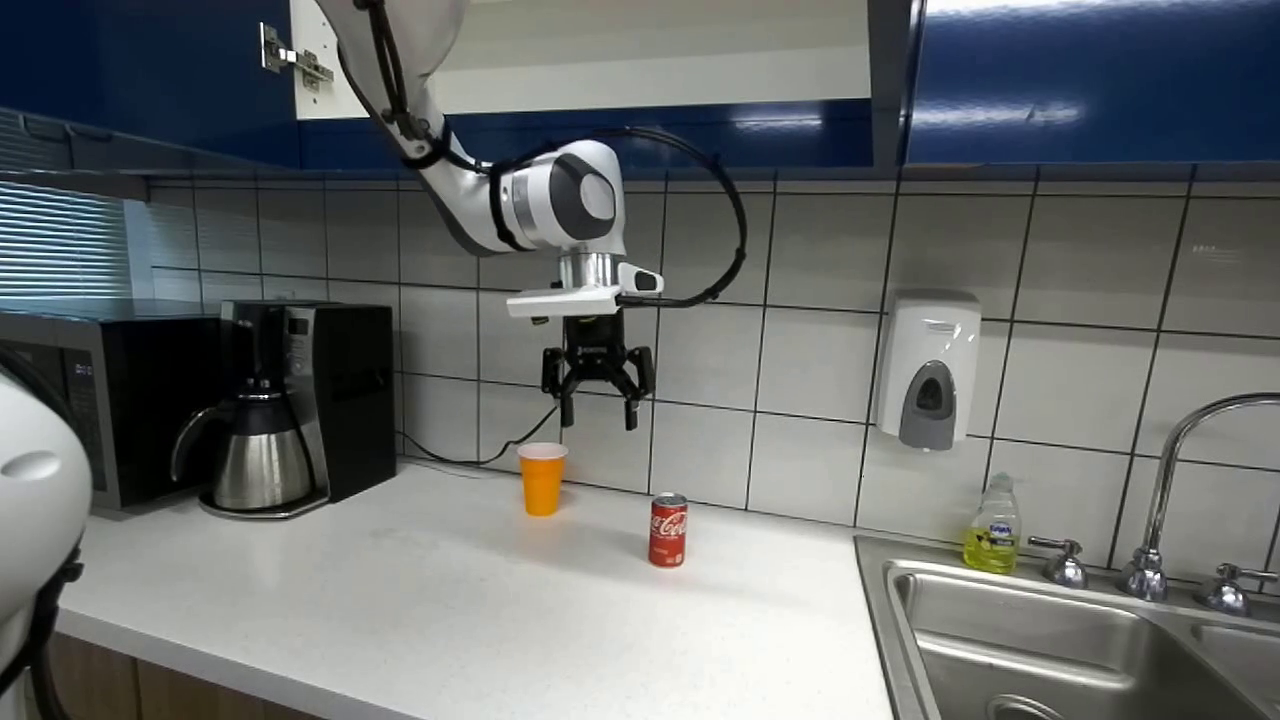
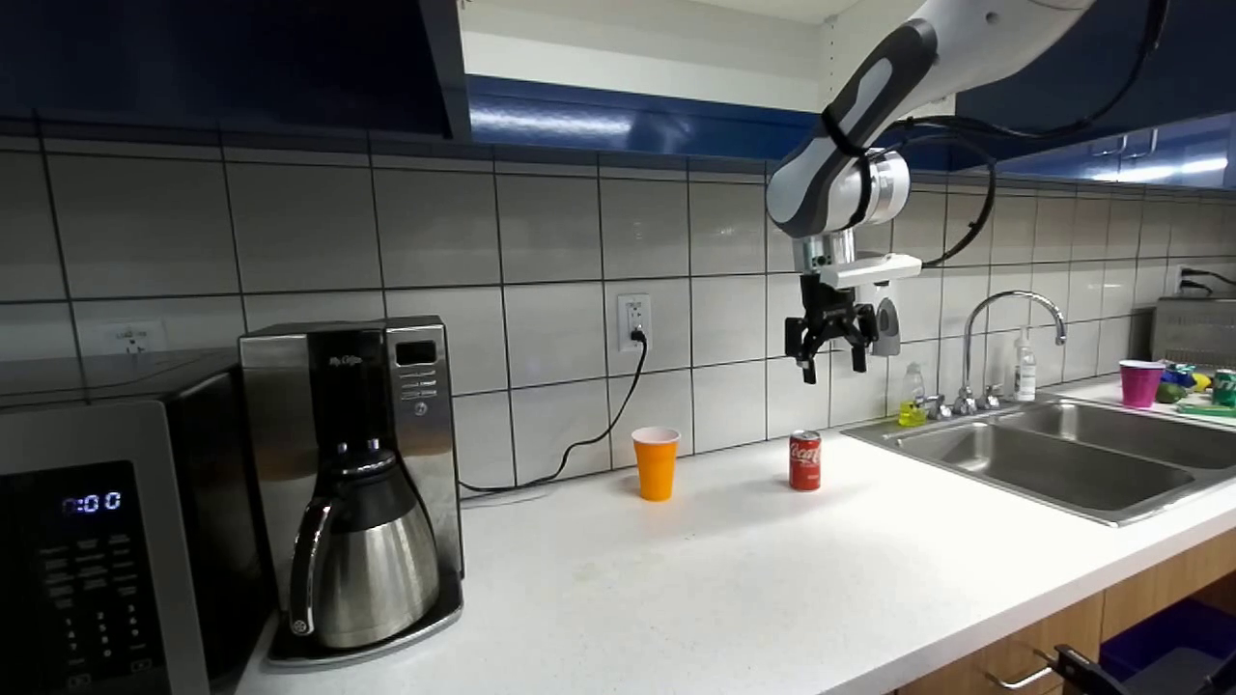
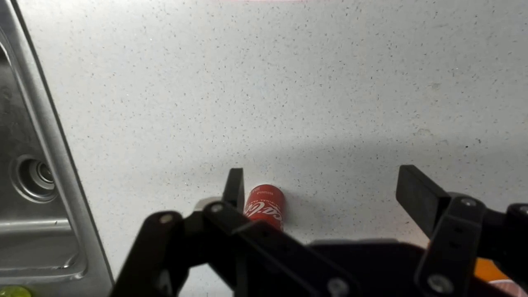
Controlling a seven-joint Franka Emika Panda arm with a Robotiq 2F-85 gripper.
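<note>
High over the counter my gripper (image 1: 600,420) points straight down, its fingers spread wide with only air between them. A red Coca-Cola can (image 1: 667,530) stands upright on the counter, below the gripper and to its right in exterior view 1. In the wrist view the can (image 3: 265,202) shows beside the left finger, its lower part hidden by the gripper's dark linkage. An orange cup (image 2: 656,465) stands upright to the left of the can in exterior view 2; only a sliver of the cup (image 3: 487,269) appears at the wrist view's lower right corner.
A coffee maker (image 2: 348,486) and a microwave (image 2: 93,544) occupy the counter's left end. The steel sink (image 1: 1020,624) lies to the right, with a yellow soap bottle (image 1: 993,528) behind it. Overhead are blue cabinets (image 1: 768,134). The front of the white counter (image 1: 516,624) is clear.
</note>
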